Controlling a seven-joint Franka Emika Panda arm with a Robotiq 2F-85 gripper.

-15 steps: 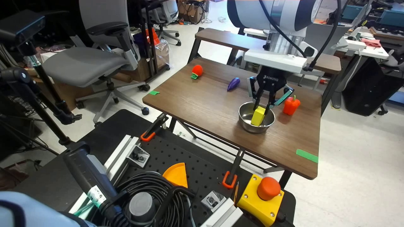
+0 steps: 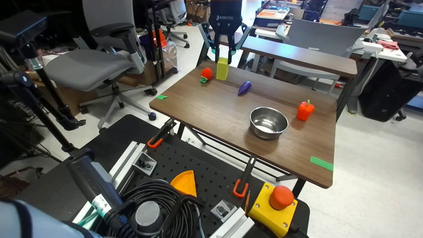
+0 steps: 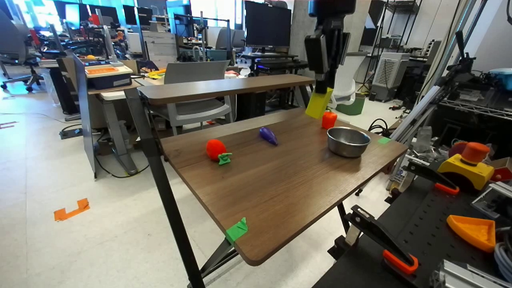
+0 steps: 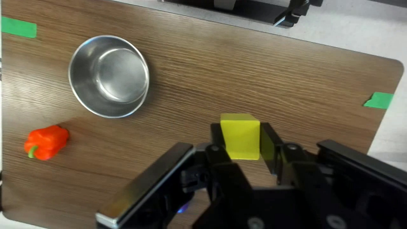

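Note:
My gripper [image 2: 223, 59] is shut on a yellow block [image 2: 222, 69], held in the air above the wooden table. In the wrist view the block [image 4: 241, 138] sits squarely between the two black fingertips, its sides touching both. From the second exterior view, the yellow block [image 3: 319, 103] hangs clear of the tabletop. A steel bowl [image 2: 269, 122] stands on the table, and its inside looks empty in the wrist view, where the bowl [image 4: 109, 76] lies to the upper left of the gripper.
On the table lie a red-orange pepper [image 2: 305, 110] near the bowl, a purple eggplant [image 2: 244, 88] and a red tomato-like toy [image 2: 206, 75] with green leaves. A raised shelf [image 2: 301, 56] runs along the far edge. The table's near left half is clear.
A second ago the gripper held the yellow block down in the bowl. Gripper and block have since risen out and away from it, still together. The bowl and toys have not moved.

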